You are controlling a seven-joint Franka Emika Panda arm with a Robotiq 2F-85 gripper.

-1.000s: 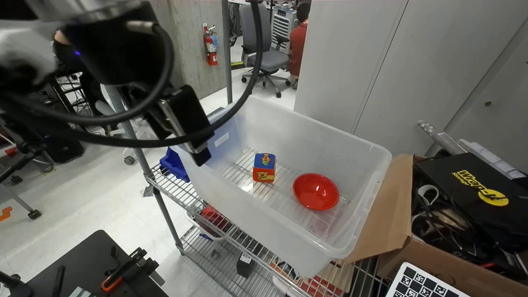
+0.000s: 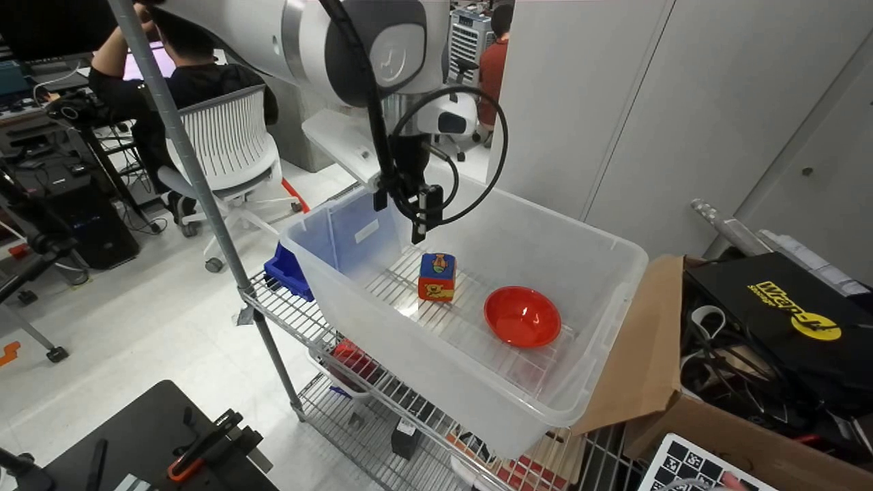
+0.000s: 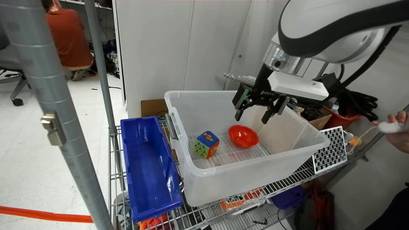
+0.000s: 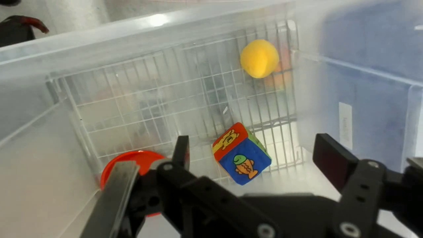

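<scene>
My gripper [image 2: 400, 219] hangs in the air over the clear plastic bin [image 2: 446, 348], its fingers wide apart and empty. Below, on the bin floor, sits a soft cube [image 4: 242, 154] with blue, red and green picture faces. From the wrist view it appears between the fingertips, but it lies well beneath them. A red bowl [image 3: 243, 136] rests upright on the floor farther along the bin; one finger partly covers it in the wrist view. Near a bin corner, the wrist view shows a yellow ball [image 4: 259, 59], which neither exterior view shows.
A blue bin [image 3: 147, 172] stands against one end of the clear bin on a wire shelf. At the other end are an open cardboard box [image 2: 634, 344] and a checkered board [image 3: 330, 149]. High plastic walls surround the objects.
The arm has swung away from exterior view 1, from the near left to above the clear bin. Cube and bowl have stayed in place.
</scene>
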